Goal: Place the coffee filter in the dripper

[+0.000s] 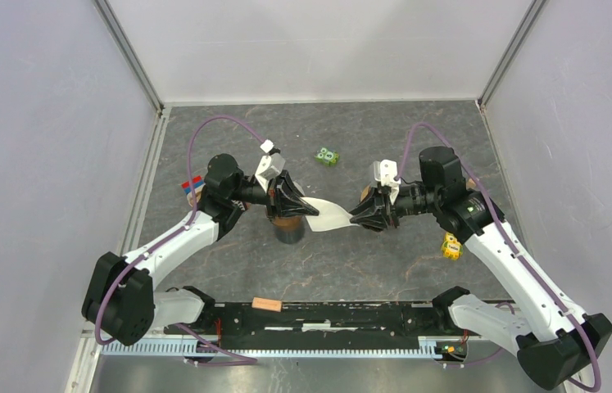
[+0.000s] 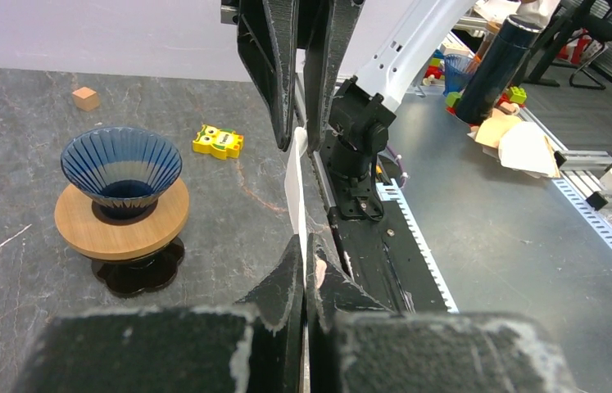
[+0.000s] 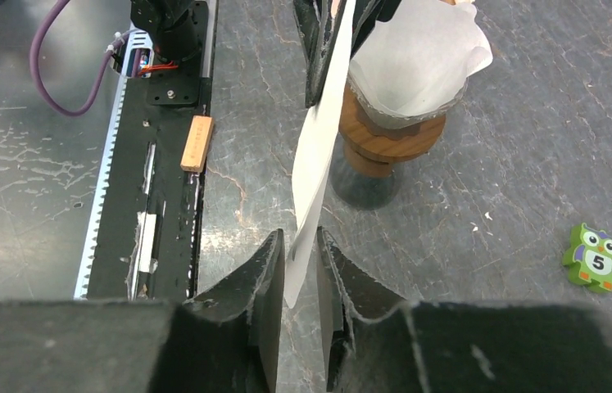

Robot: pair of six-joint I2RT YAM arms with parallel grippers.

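Note:
A white paper filter (image 1: 328, 216) spans the space between my grippers. My left gripper is shut on one end of it, edge-on in the left wrist view. My right gripper is part open around the other end, the paper standing between its fingertips. The blue dripper (image 2: 120, 168) on a wooden ring and dark base stands beneath my right gripper, mostly hidden from above. Another dripper stand (image 3: 384, 143), holding white papers (image 3: 417, 49), is under my left gripper.
A green owl block (image 1: 327, 156), a yellow owl block (image 1: 451, 247) and small wooden blocks (image 2: 86, 98) lie on the grey mat. Its back middle and front middle are largely clear.

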